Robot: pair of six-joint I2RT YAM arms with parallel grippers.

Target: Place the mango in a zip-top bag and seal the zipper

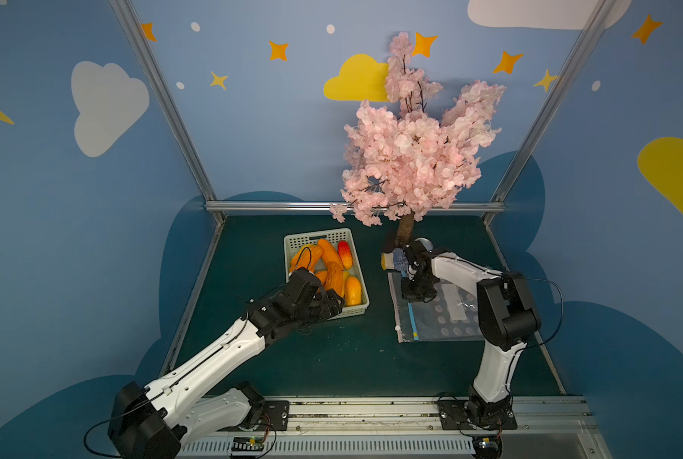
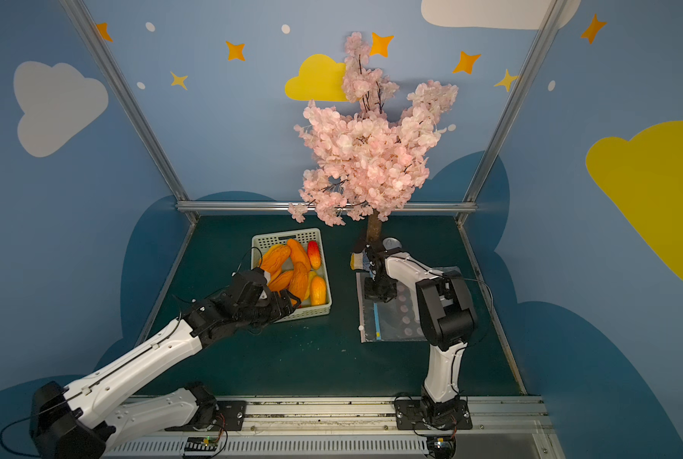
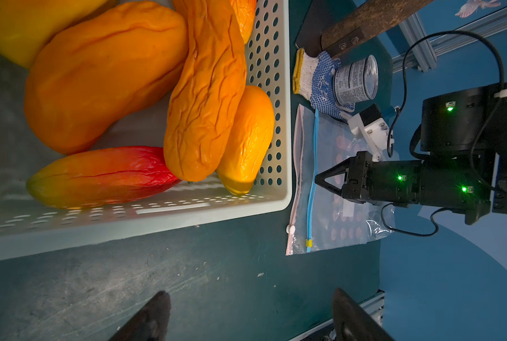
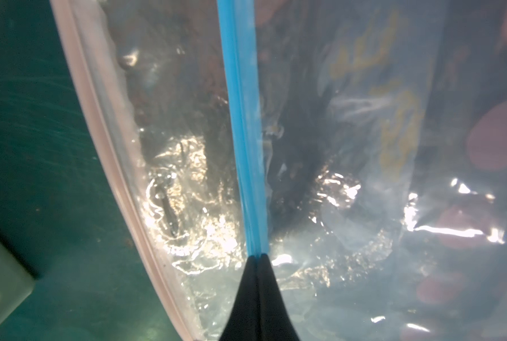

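Note:
A flat clear zip top bag [image 1: 425, 325] with a blue zipper strip [image 3: 313, 196] lies on the table's right side. My right gripper is shut, its tips touching the blue strip in the right wrist view; whether plastic is pinched between them is unclear. Several mangoes lie in a pale basket [image 3: 230, 214]: a red-yellow mango [image 3: 102, 176], a small yellow mango [image 3: 247, 139], and larger wrinkled orange fruits, one a long orange fruit [image 3: 205, 102]. Over the basket's near side, my left gripper is partly open, its fingers apart and nothing between them.
Behind the bag, a blue-and-white glove [image 3: 321, 79] and a can [image 3: 355, 81] sit by the trunk [image 3: 372, 22] of a pink blossom tree [image 1: 418, 153]. Bare green table [image 1: 333, 359] lies in front of the basket.

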